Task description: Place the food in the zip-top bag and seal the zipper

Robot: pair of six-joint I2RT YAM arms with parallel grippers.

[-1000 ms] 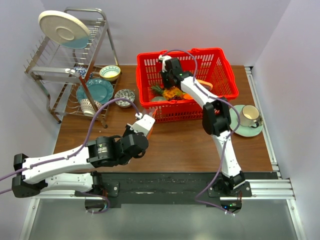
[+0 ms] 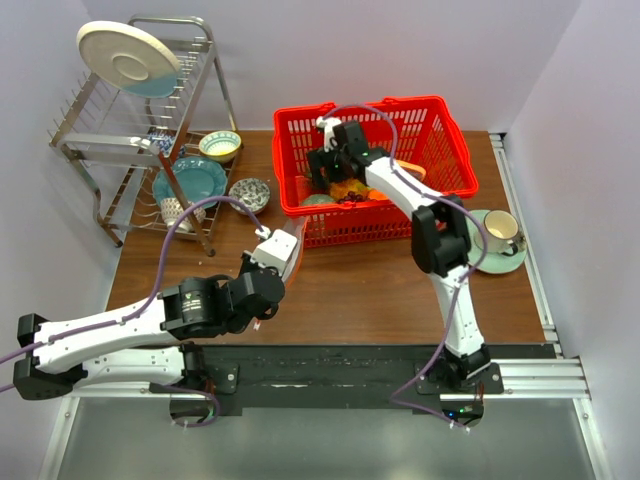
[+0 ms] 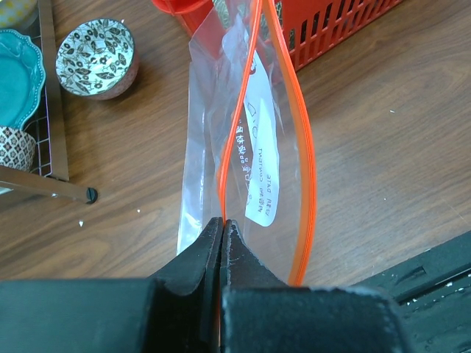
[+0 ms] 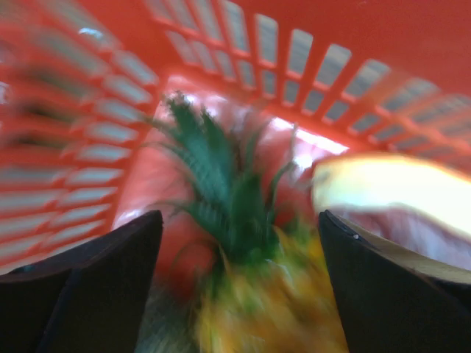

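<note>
The clear zip-top bag with orange zipper strips stands upright, its mouth parted. My left gripper is shut on one zipper edge of it. In the top view my right gripper is down inside the red basket. Its wrist view, blurred, shows the fingers open around the top of a toy pineapple, leaves between and beyond the fingers. A pale curved food item lies to the right of the pineapple.
A dish rack with plates and bowls stands at left, a patterned bowl beside it. A cup on a green plate sits at far right. The front middle of the table is clear.
Over the last second the right gripper has moved toward the front and a little leftward in the basket, nearer the pineapple. The left arm has moved a little.
</note>
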